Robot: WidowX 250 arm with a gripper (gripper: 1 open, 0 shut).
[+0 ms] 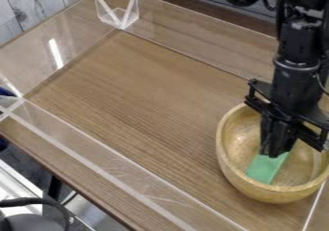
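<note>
My black gripper point(272, 139) reaches down from the right into a round tan bowl point(244, 175), its tip low over a flat green object point(267, 166) lying on the bowl's floor. The tip partly hides the green object's upper part. The fingers look close together; whether they touch the green object cannot be told.
The wooden tabletop point(129, 100) is mostly clear to the left and middle. A clear plastic piece point(115, 12) stands at the back left. Dark cable-like shapes lie at the left and lower-left edges, beyond clear strips along the table.
</note>
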